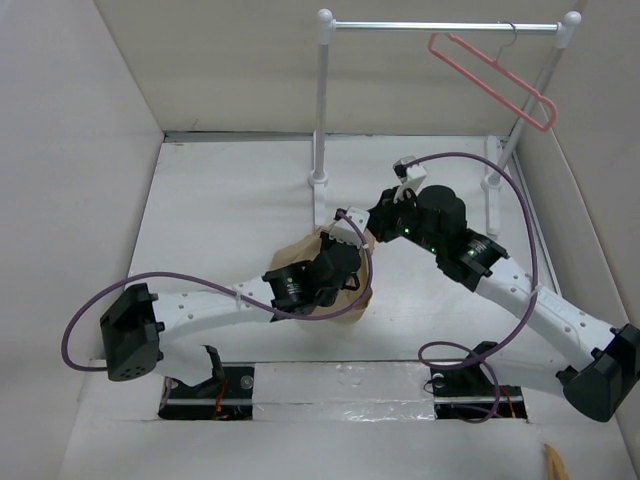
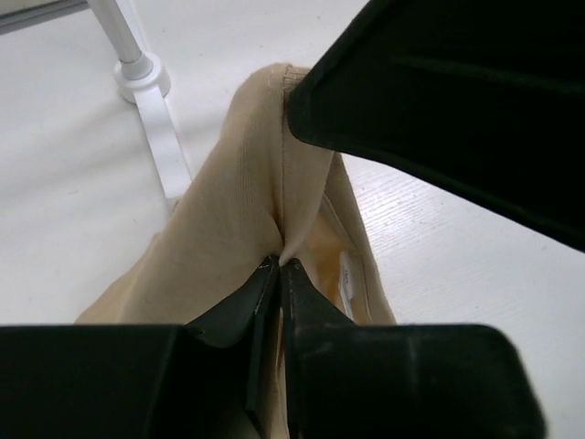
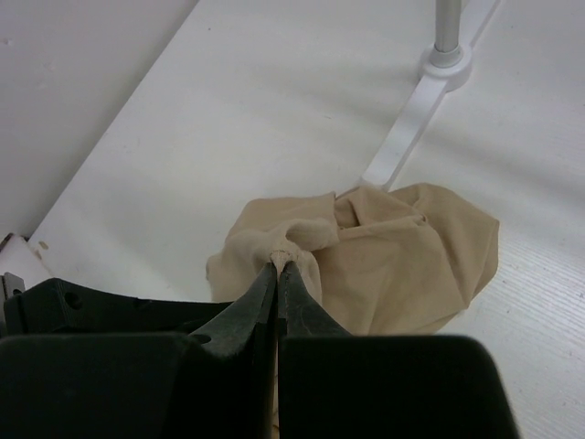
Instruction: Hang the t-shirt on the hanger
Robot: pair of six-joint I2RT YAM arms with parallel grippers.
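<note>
A tan t-shirt (image 1: 296,256) hangs bunched between my two grippers over the white floor, mostly behind the left arm in the top view. My left gripper is shut on a fold of its fabric, below the part held higher up. My right gripper is also shut on a gathered tip of the t-shirt (image 3: 411,265), just right of the left one. A pink hanger (image 1: 470,75) hangs at the right end of the metal rail.
The white rack (image 1: 320,120) stands at the back, its left foot (image 3: 407,123) just behind the t-shirt. Walls close in both sides and the back. Floor is clear to the left.
</note>
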